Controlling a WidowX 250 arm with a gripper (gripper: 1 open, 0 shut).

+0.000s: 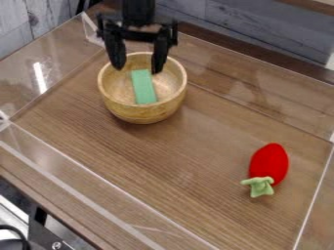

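The dark gripper [136, 41] hangs at the top of the camera view over the rear of a wooden bowl [141, 107]; its fingers are open. A light green block [144, 86] lies in the bowl, below the gripper. A red object with a green top [268, 166], like a toy strawberry or radish, lies on the table at the right. Whether the fingertips are inside the bowl's outline or above it is hard to tell.
The wooden table [156, 186] is bare in the front middle and at the back right. A dark round shape [11, 238] shows at the front left corner.
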